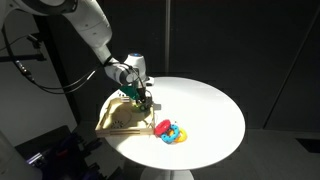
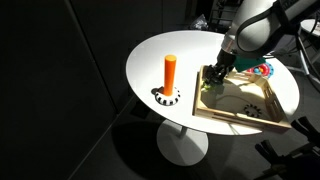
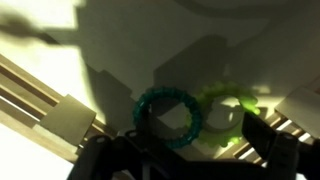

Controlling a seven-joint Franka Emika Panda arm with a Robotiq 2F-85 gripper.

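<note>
My gripper points down into a shallow wooden box, its dark fingers standing apart. In the wrist view a teal ring lies near the left finger and a yellow-green ring close to the right one. Both rings seem to lie on the box floor, low between the fingers; whether either finger touches them I cannot tell. From the second exterior side, a green ring shows just under the gripper, in the box's corner.
Outside the box, red, blue and yellow rings lie clustered on the round white table. An orange post stands upright on the other side. Box walls rise close around the gripper. Much of the tabletop is clear.
</note>
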